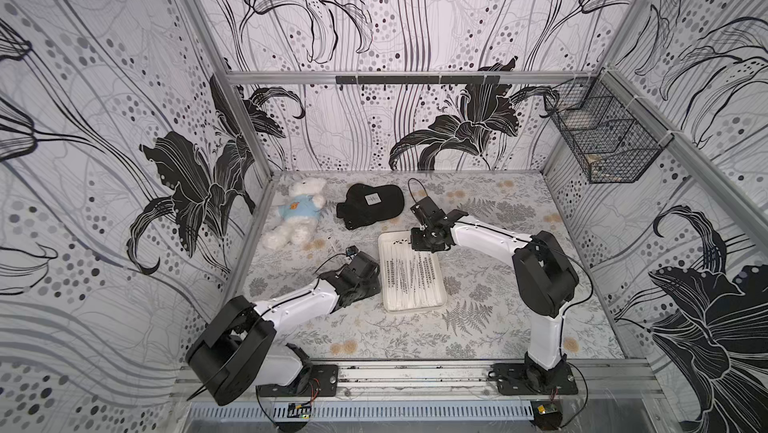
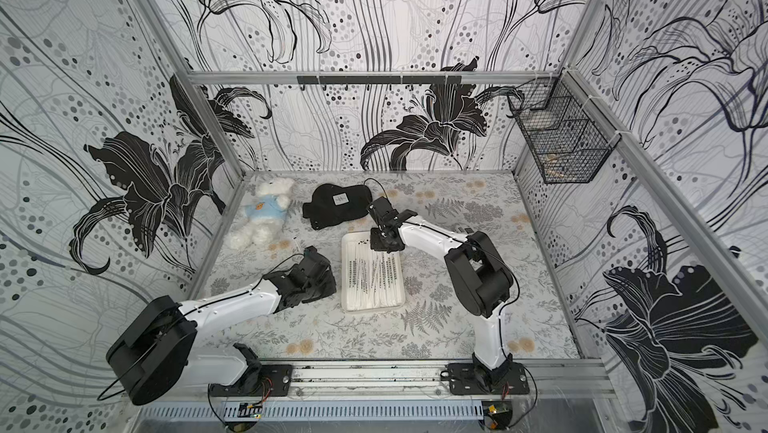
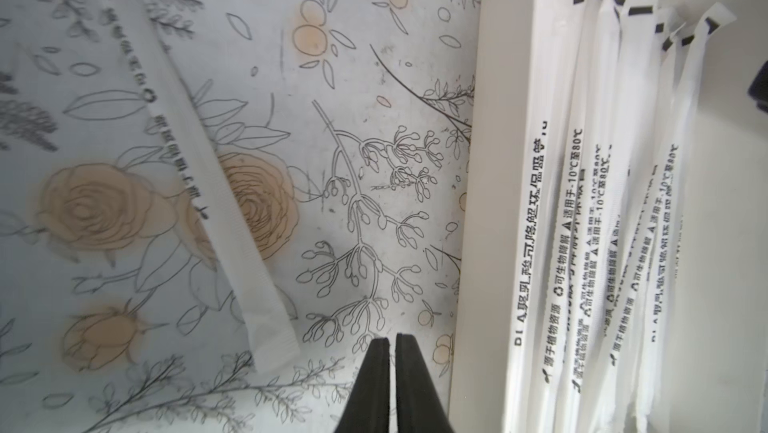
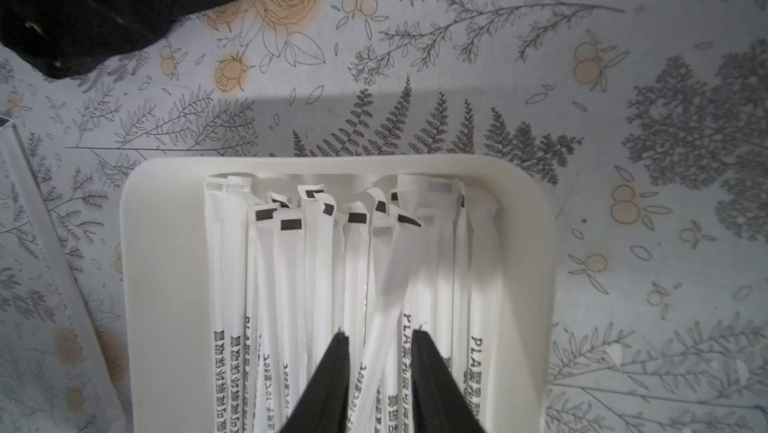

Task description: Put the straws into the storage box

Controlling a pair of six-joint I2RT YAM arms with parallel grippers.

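Observation:
The white storage box (image 4: 528,289) sits mid-table, with several paper-wrapped straws (image 4: 292,273) lying lengthwise inside it. In the left wrist view a loose straw (image 3: 214,193) rests on the tablecloth left of the box; the left arm seems to cover it in the top views. Between that straw and the box's left wall is my left gripper, its fingers a narrow gap apart with nothing between them. Over the box's far end hangs my right gripper, open above the straws; a slanted straw passes in line with the gap, but no grip shows.
A black cap (image 1: 374,202) lies behind the box, and a white plush bear in blue (image 1: 300,207) is at the back left. The wire basket (image 1: 612,137) is mounted high on the right. Tablecloth right of the box is bare.

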